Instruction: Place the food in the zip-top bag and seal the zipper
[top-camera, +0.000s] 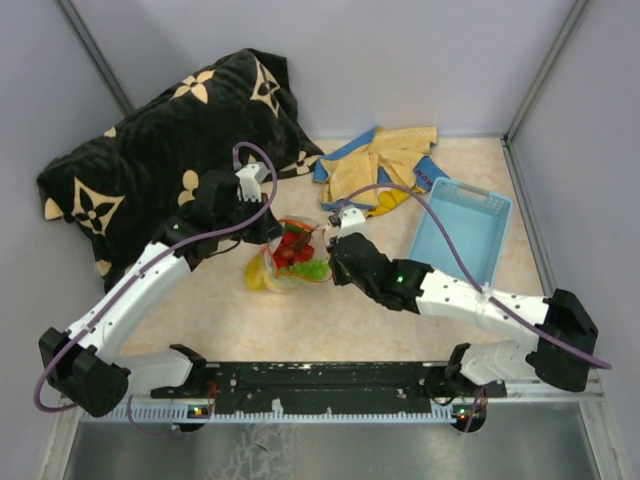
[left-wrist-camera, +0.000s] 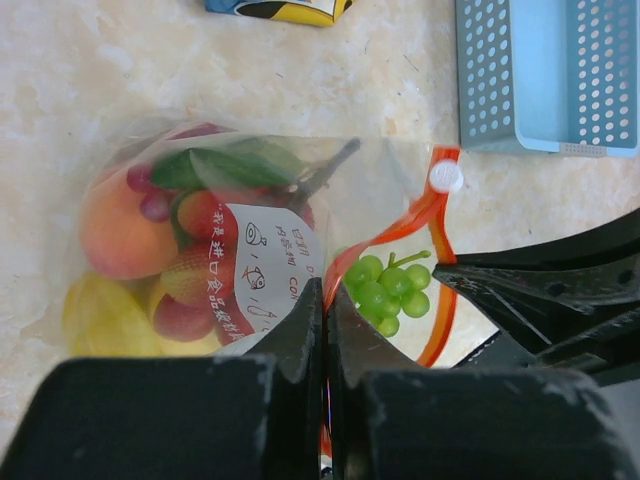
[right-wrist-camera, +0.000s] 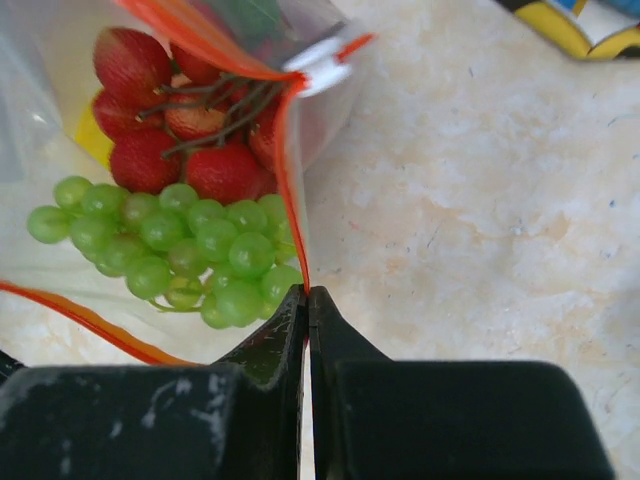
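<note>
The clear zip top bag (top-camera: 283, 281) lies mid-table, its orange-edged mouth standing open toward the right. Inside show green grapes (right-wrist-camera: 215, 245), strawberries (right-wrist-camera: 140, 160), a peach (left-wrist-camera: 125, 235), a green pepper-like piece (left-wrist-camera: 225, 165) and something yellow (left-wrist-camera: 105, 315). My left gripper is shut on one side of the orange bag rim, which runs between its fingertips. On the mouth's other side, my right gripper is shut with the thin orange rim running into its tips. A white zipper slider (left-wrist-camera: 445, 177) sits at the rim's far end.
A blue basket (top-camera: 462, 228), empty, stands to the right. Behind the bag lies a blue and yellow cloth (top-camera: 385, 165). A dark patterned cushion (top-camera: 180, 150) fills the back left. Bare table shows in front of the bag.
</note>
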